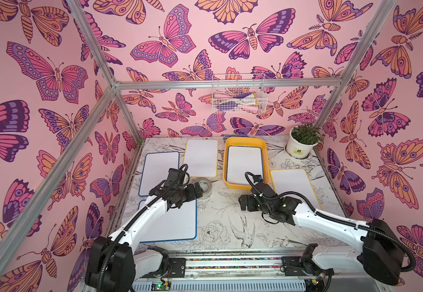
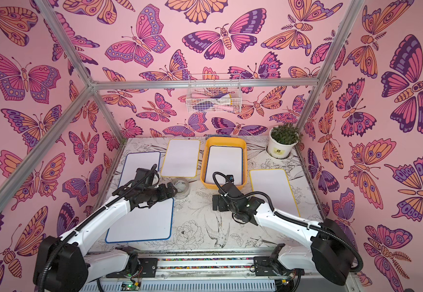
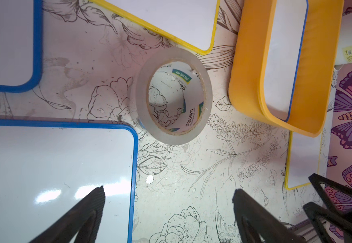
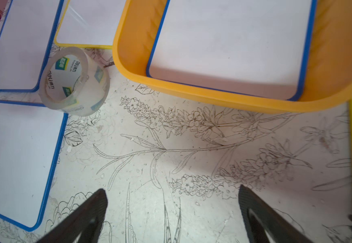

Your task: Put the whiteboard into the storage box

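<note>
An orange storage box (image 1: 226, 176) stands at the back centre of the table, and a blue-rimmed whiteboard (image 1: 244, 163) lies flat inside it. More whiteboards lie on the table: a blue-edged one (image 2: 143, 221) at front left, another blue-edged one (image 1: 159, 168) behind it, a yellow-edged one (image 1: 200, 158) left of the box and a yellow-edged one (image 1: 296, 182) to its right. My left gripper is open, above the table by the front-left board's right edge. In front of the box my right gripper hangs open over bare table. Neither holds anything.
A clear tape roll (image 3: 141, 95) stands between the left boards and the box. At the back right is a potted plant (image 1: 299, 147). A wire basket (image 1: 239, 103) hangs on the back wall. The front middle of the table is clear.
</note>
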